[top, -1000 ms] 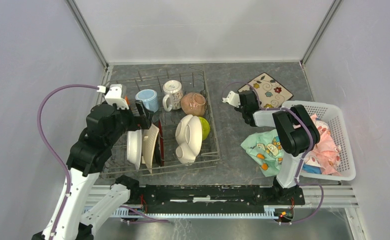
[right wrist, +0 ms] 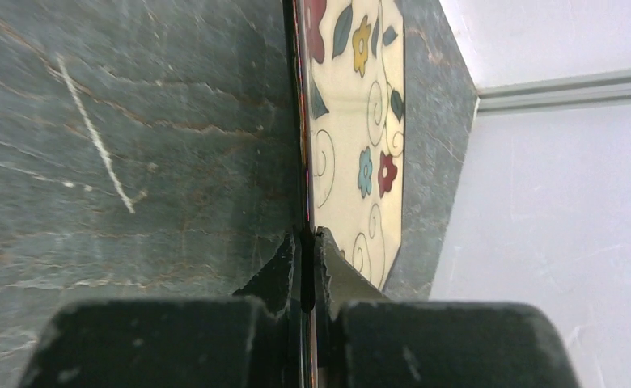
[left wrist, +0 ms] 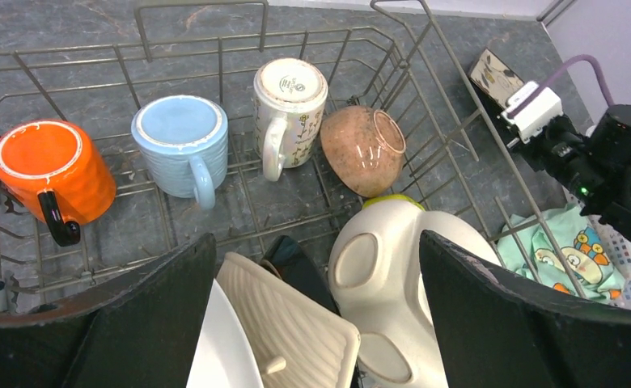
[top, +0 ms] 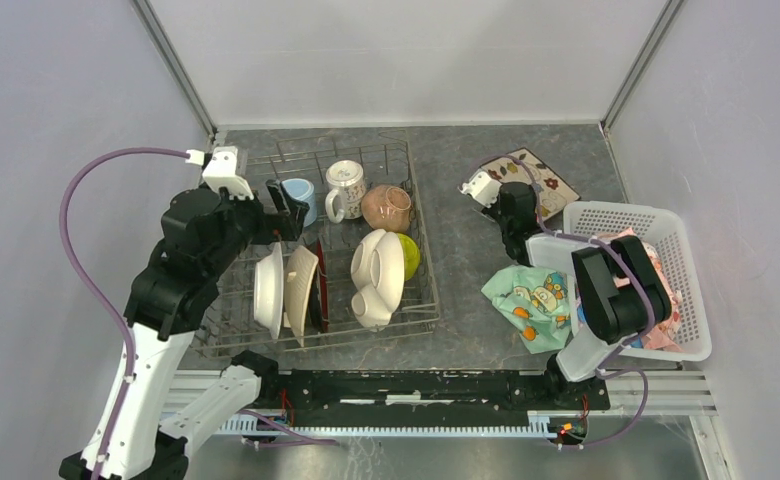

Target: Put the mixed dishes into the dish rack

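My right gripper is shut on the edge of a square floral plate [right wrist: 357,129], cream with coloured flowers, on the grey counter right of the dish rack [top: 421,300]. In the left wrist view, my left gripper hangs open above the rack. The rack holds an orange mug [left wrist: 69,162], a light blue mug [left wrist: 184,129], a patterned mug [left wrist: 290,85], a brown bowl [left wrist: 361,149], white bowls [top: 388,265], a green item [top: 411,255] and upright plates [top: 268,285].
A green cartoon cloth [top: 521,305] lies on the counter. A white basket [top: 686,300] with pink cloth stands at the right, under the right arm. White walls bound the sides and back. The counter between rack and floral plate is clear.
The right arm has swung rightward, and the floral plate looks tilted now. The left arm has shifted slightly up and toward the back.
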